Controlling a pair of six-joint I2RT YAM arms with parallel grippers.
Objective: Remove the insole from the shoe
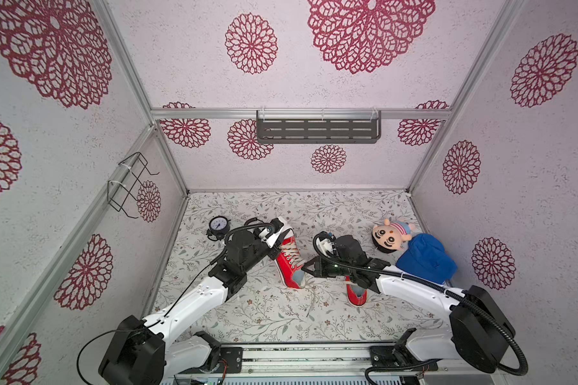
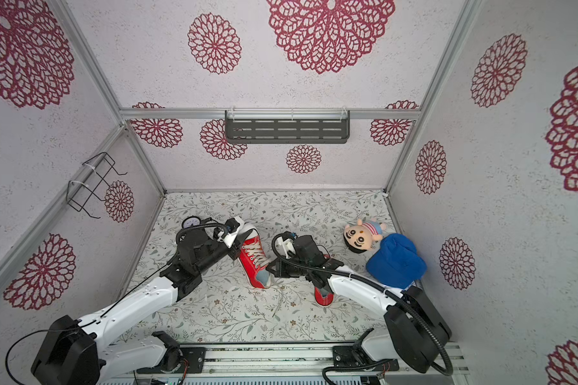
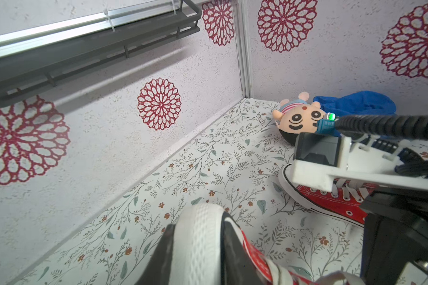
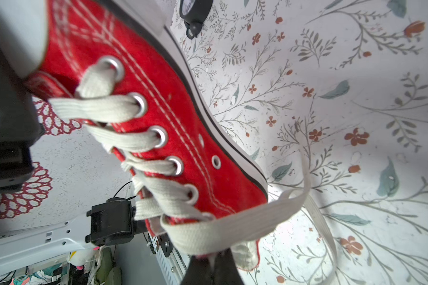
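A red canvas shoe [image 1: 285, 264] with white laces is held in the middle of the workspace, toe toward the back wall. At its toe, my left gripper is shut with the white toe cap [image 3: 196, 258] between its fingers. The shoe seems raised and tilted, though its height is hard to judge. A grey-blue insole [image 1: 298, 276] shows in the heel opening. My right gripper is shut at the shoe's opening, just past the lace [image 4: 233, 232]. Whether anything thin lies between its fingers is hidden.
A second red shoe [image 1: 356, 295] lies partly under my right arm. Behind it are a doll [image 1: 391, 236] and blue cap [image 1: 426, 258]. A round gauge [image 1: 219, 224] sits behind my left arm. The front middle floor is clear.
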